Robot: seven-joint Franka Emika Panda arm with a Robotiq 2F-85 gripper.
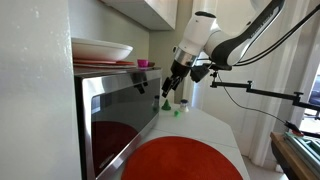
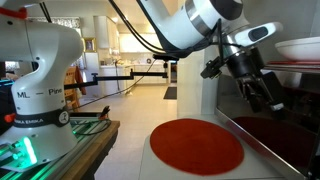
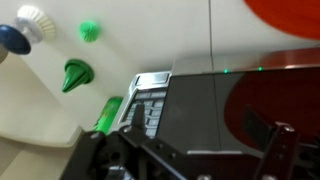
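My gripper (image 1: 172, 86) hangs in the air by the far end of a microwave-like appliance (image 1: 118, 107) with a dark glass front. In exterior view 2 the gripper (image 2: 268, 94) is in front of that appliance, above the counter. The wrist view shows its dark fingers (image 3: 262, 130) spread wide at the bottom, nothing between them, so it is open. Below it in that view lie the dark front and a silver button panel (image 3: 150, 95). The front appears closed.
A red round mat (image 1: 180, 160) covers much of the white counter. A white bowl (image 1: 98, 51) and a pink cup (image 1: 142, 63) stand on the appliance. Toward the far end are a green cone (image 3: 77, 74), a small green item (image 3: 87, 31) and a brush (image 3: 36, 23).
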